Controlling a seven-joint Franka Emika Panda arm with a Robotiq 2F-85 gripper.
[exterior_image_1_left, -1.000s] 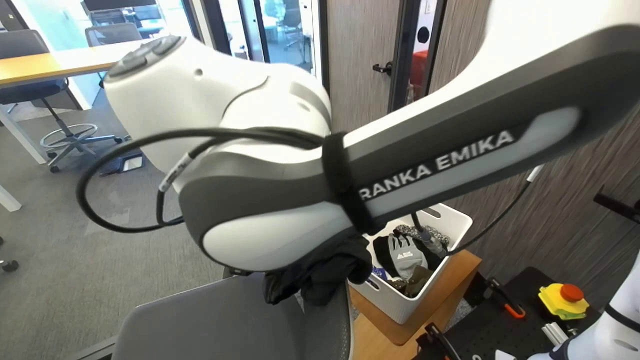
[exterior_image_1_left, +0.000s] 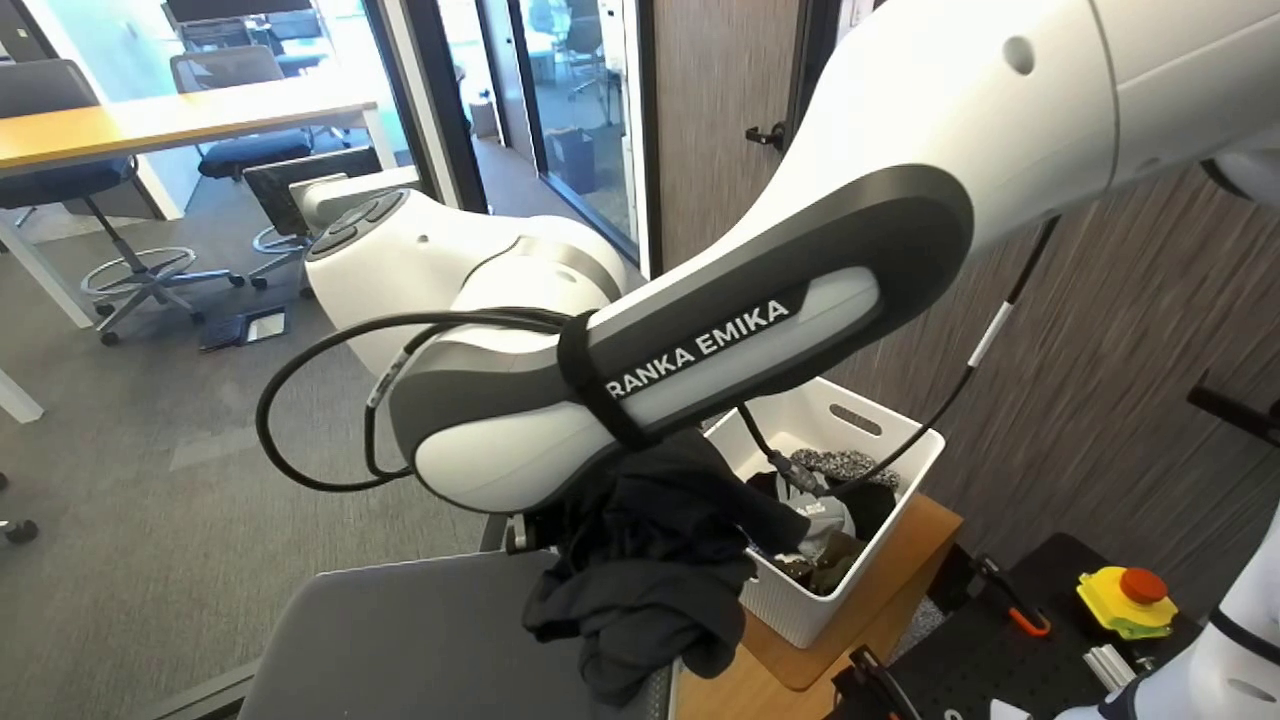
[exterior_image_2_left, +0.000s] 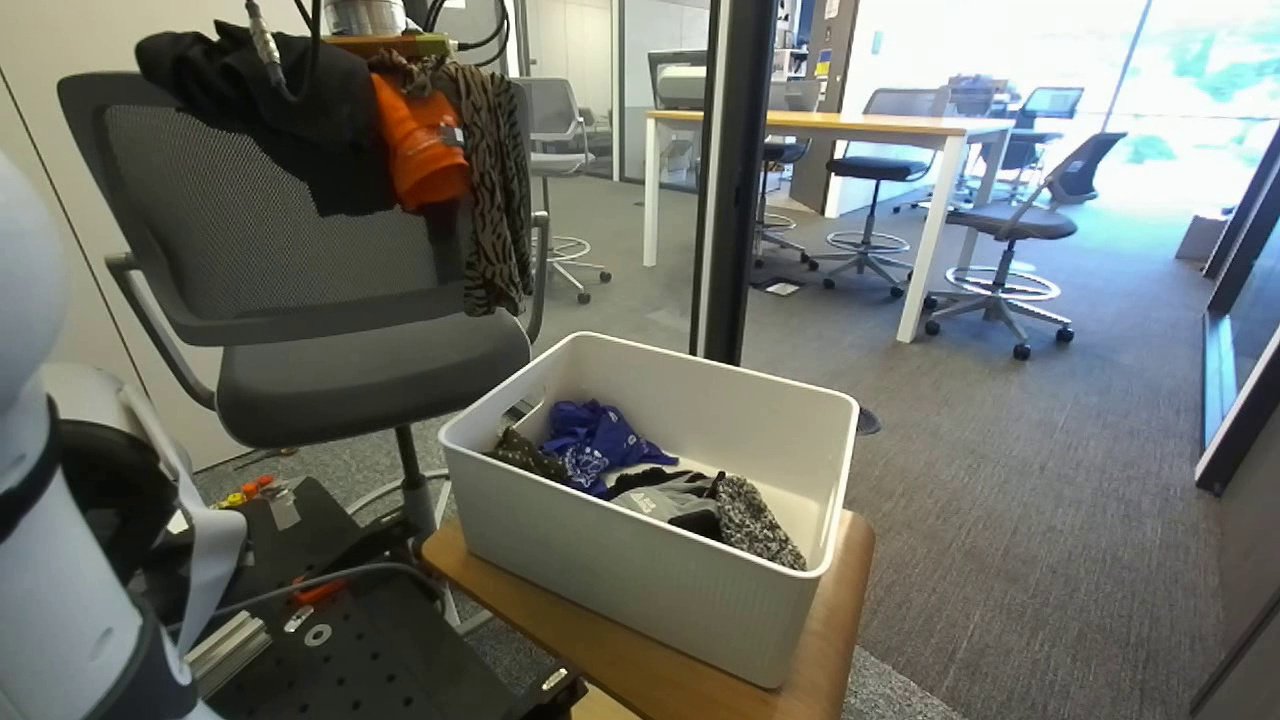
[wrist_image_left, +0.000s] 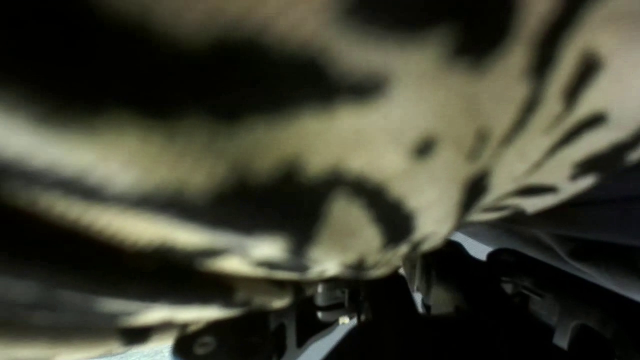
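My gripper is shut on bunched cloth, its fingertips buried in the folds. In the wrist view a black-and-tan striped cloth (wrist_image_left: 360, 150) fills most of the picture, very close to the camera. Exterior view 2 shows that striped cloth (exterior_image_2_left: 494, 192) hanging below the hand, beside an orange item (exterior_image_2_left: 420, 142) and a black cloth (exterior_image_2_left: 258, 102), all in front of the chair's mesh back. Which of these the fingers pinch cannot be made out. Seen from exterior view 1, the black cloth (exterior_image_1_left: 660, 552) hangs under the arm, left of the white basket (exterior_image_1_left: 780, 612).
Inside the basket (exterior_image_2_left: 624, 576) lie a blue patterned cloth (exterior_image_2_left: 594, 438), a grey glove-like item and a speckled cloth (exterior_image_2_left: 756, 522). It stands on a wooden stool (exterior_image_2_left: 840, 600). The office chair (exterior_image_2_left: 360, 372) is close behind. A black cable (exterior_image_1_left: 960, 384) hangs beside the arm.
The arm has shifted away from the exterior view 1 camera, and the cable loop moved with it. More black cloth now shows below the arm, hanging lower and nearer the basket.
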